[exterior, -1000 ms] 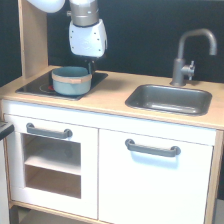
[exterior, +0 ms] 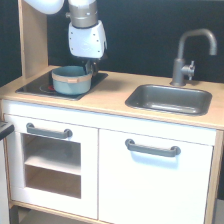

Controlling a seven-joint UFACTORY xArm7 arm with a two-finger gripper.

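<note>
A blue-grey pot [exterior: 70, 83] with a tan band stands on the dark stovetop [exterior: 38, 86] of a toy kitchen. The white arm reaches down from the top left. Its gripper [exterior: 93, 67] points downward at the pot's right rear edge. The dark fingers are small and blend into the black backdrop, so their spacing is unclear. Whether they touch the pot or its handle cannot be told from here.
To the right are a metal sink [exterior: 168, 98] and a tall grey faucet [exterior: 188, 55]. Wooden countertop [exterior: 112, 90] lies clear between stovetop and sink. Below are an oven door with a dark handle [exterior: 48, 131] and a white cabinet door [exterior: 152, 180], both shut.
The white hand sits very slightly lower than before. The pot appears to be in about the same place on the stovetop.
</note>
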